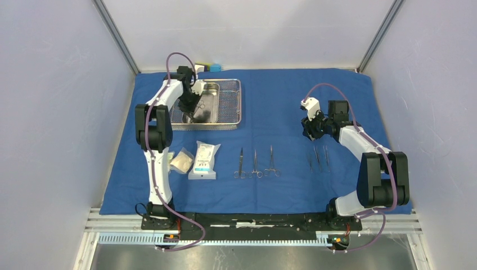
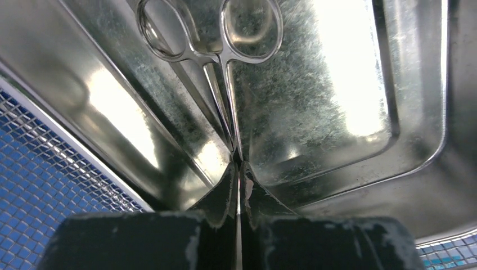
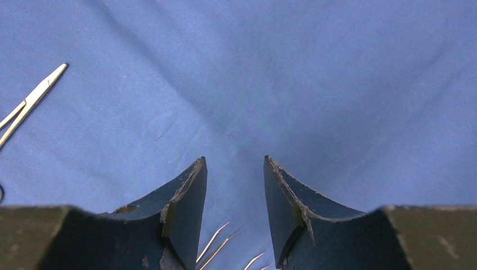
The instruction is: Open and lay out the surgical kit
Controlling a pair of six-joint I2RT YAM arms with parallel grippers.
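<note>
A ring-handled instrument (image 2: pixel 228 93) lies in the steel tray (image 2: pixel 315 101), its two rings away from my left gripper. That gripper is shut, and the instrument's narrow tips meet its fingertips; whether they are pinched between them does not show. In the top view the tray (image 1: pixel 211 107) stands inside a wire basket (image 1: pixel 229 101). Over bare cloth at the right, my right gripper is open and empty. In front of it lie several thin tweezers (image 1: pixel 326 156). Scissors (image 1: pixel 241 160) and two clamps (image 1: pixel 255 164) form a row at front centre.
A white packet (image 1: pixel 204 160) and a bag of pale material (image 1: pixel 181 161) lie in front of the basket. Something blue and yellow (image 1: pixel 212 67) sits behind it. The blue cloth (image 1: pixel 270 107) is clear between the basket and my right arm.
</note>
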